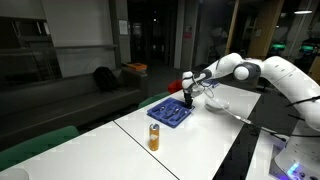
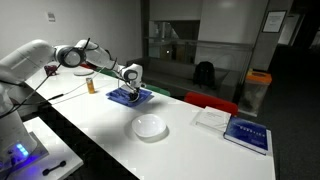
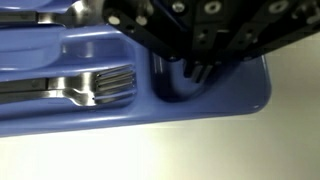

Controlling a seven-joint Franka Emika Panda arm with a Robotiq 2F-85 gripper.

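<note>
A blue cutlery tray lies on the white table. In the wrist view, a fork with a dark handle rests in one compartment of it, and part of a spoon shows at the top left. Over the tray's end compartment, low and close, is my gripper; its narrow fingers are together and nothing shows between them. From the second exterior view, the gripper appears down at the tray. Whether the fingertips touch the compartment floor, I cannot tell.
A white bowl stands on the table apart from the tray. An orange bottle is nearer the front. A white book and a blue book lie farther along. Much of the white tabletop is clear.
</note>
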